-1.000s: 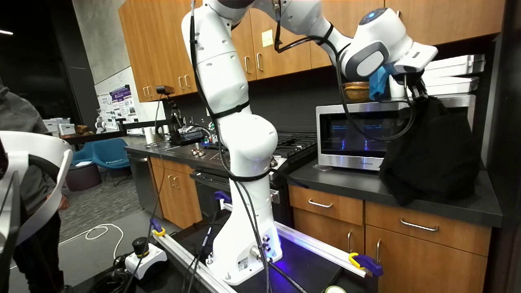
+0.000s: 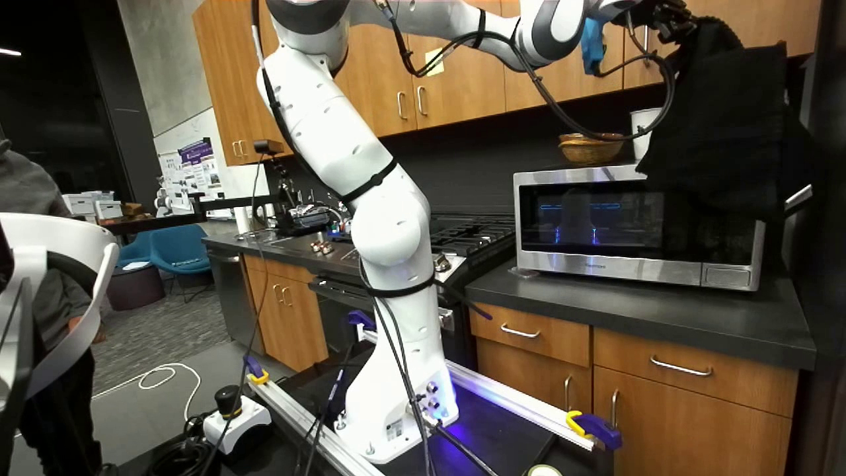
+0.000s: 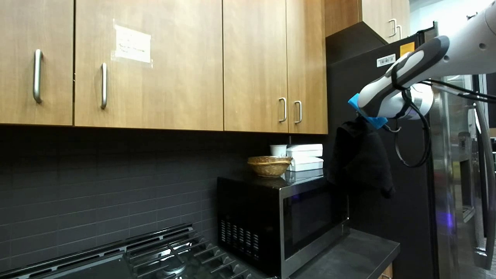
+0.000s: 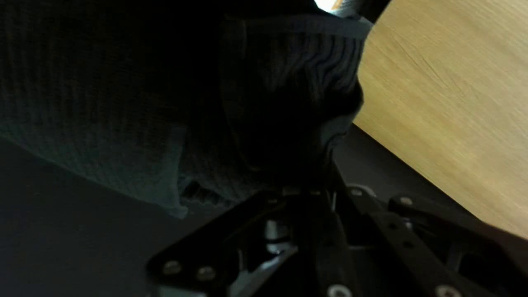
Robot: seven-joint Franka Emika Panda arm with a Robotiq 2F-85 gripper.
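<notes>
A black cloth hangs from my gripper, which is shut on its upper edge, high in front of the microwave's right side. In the second exterior view the cloth drapes down beside the microwave, and the arm's wrist hides the fingers. Ribbed dark folds of the cloth fill the upper left of the wrist view and run down to the gripper. The fingertips themselves are too dark to make out clearly.
The microwave stands on the dark counter. On its top are a wicker basket, a white cup and stacked white boxes. Wooden cabinets hang close above; a tall fridge stands at the right.
My arm has risen, carrying the cloth up and to the right. Its lower end was down at the counter; now it hangs clear above, and more of the microwave front shows.
</notes>
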